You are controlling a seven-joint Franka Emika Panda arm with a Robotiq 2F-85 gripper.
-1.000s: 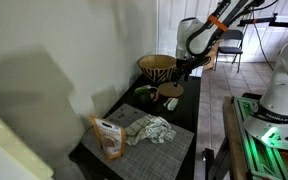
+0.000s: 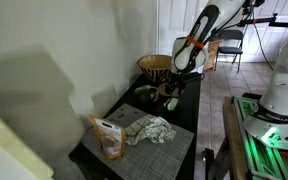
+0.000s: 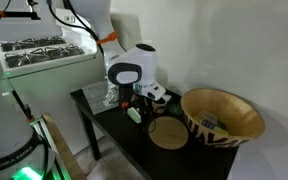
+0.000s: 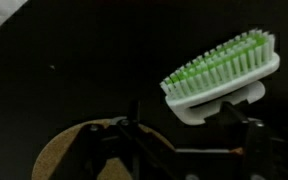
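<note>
A white scrub brush with green and white bristles [image 4: 219,72] lies on the dark tabletop, in the upper right of the wrist view. It also shows in exterior view 1, as a small pale brush [image 2: 172,103], and in exterior view 2, as a green-white brush [image 3: 134,115] under the gripper. In the wrist view my gripper has its dark fingers apart near the brush's white looped back. Whether they touch it I cannot tell. Beside the brush lies a round brown board [image 3: 169,133], partly hidden by the gripper in the wrist view.
A large woven basket [image 3: 224,128] with something green and white inside stands past the round board. In exterior view 1, a crumpled cloth [image 2: 151,128] and an orange-white bag [image 2: 109,138] rest on a grey mat [image 2: 134,160]. Dark table with other things on it surrounds the brush.
The arm has come down and toward the camera in exterior view 1, from above the far end of the table to just over the brush and round board. The brush has not visibly moved.
</note>
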